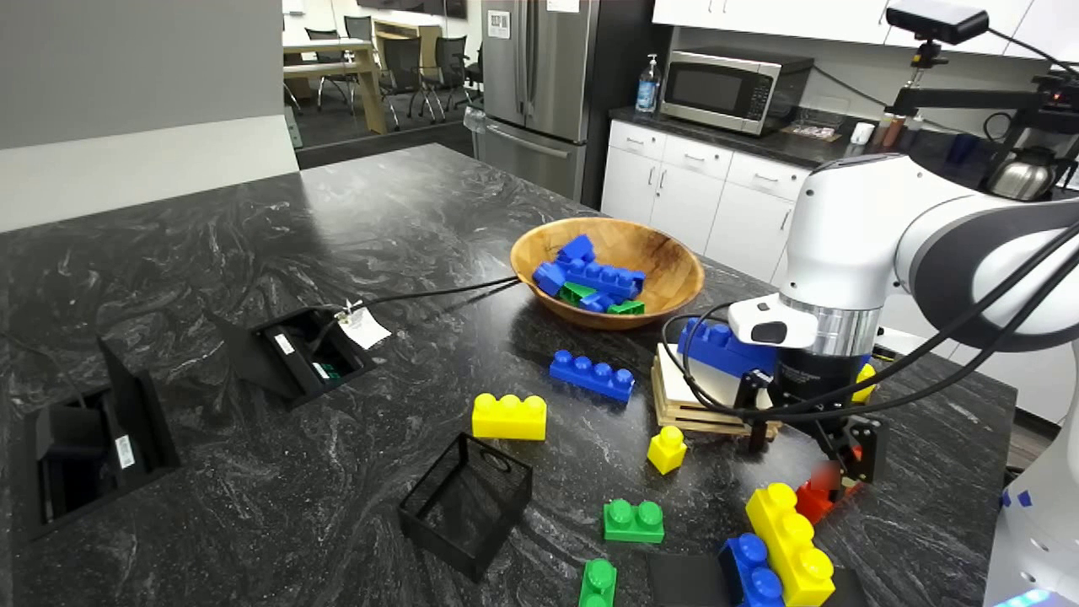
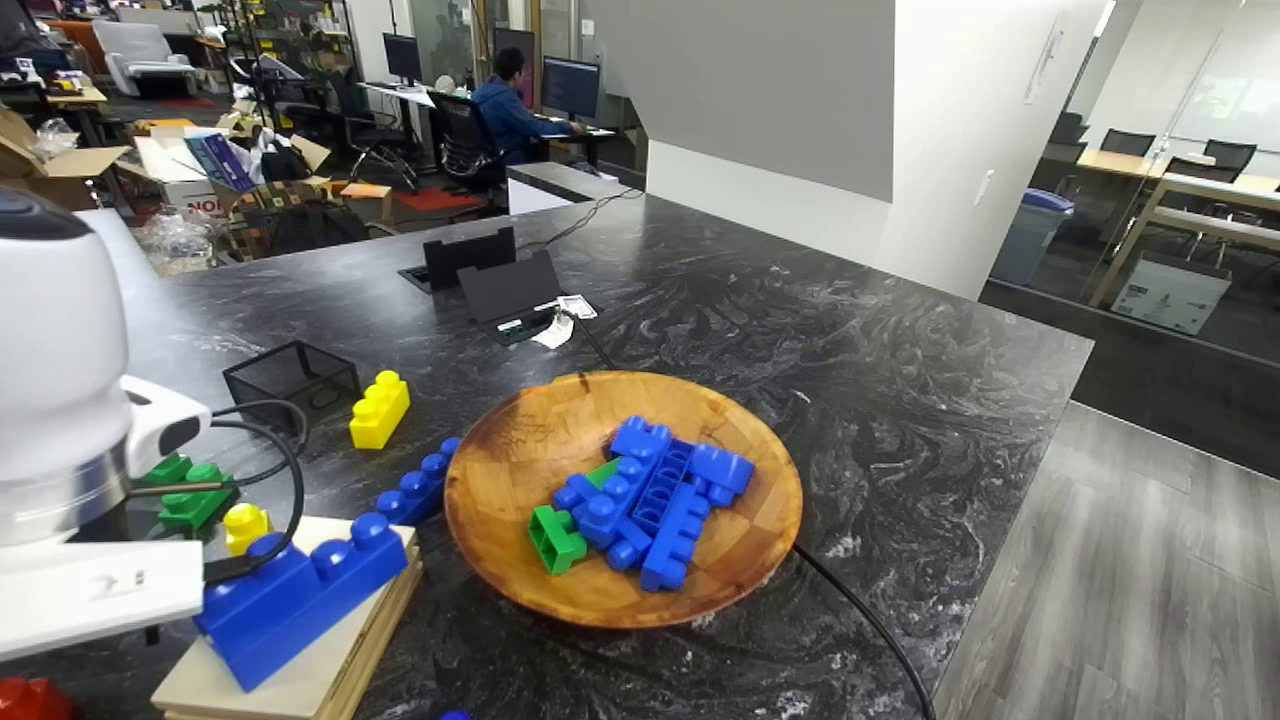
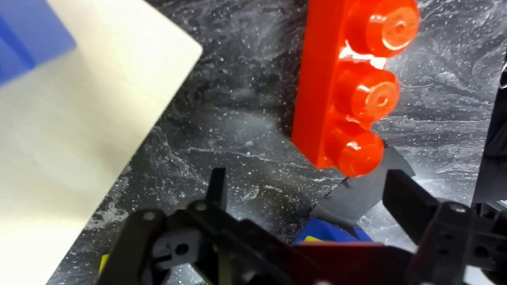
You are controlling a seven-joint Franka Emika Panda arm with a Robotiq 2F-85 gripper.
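My gripper is open, its two dark fingers wide apart with nothing between them. Just beyond the fingertips in the wrist view, a red brick (image 3: 314,90) with round studs lies on the dark table, closer to the right finger. In exterior view 1 the gripper (image 1: 799,464) points down over that red brick (image 1: 815,500), partly covering it. A long blue brick (image 1: 723,349) rests on the pale wooden block (image 1: 672,393) beside the gripper. Exterior view 2 shows only a bit of red brick (image 2: 34,698) at the lower left; the fingers are hidden there.
A wooden bowl (image 2: 504,438) holds blue and green bricks. Loose on the table are yellow (image 1: 508,416), blue (image 1: 593,375) and green (image 1: 633,521) bricks, plus a black mesh box (image 1: 465,511). A yellow brick (image 1: 789,546) sits close to the red one. Table space beyond the bowl is clear.
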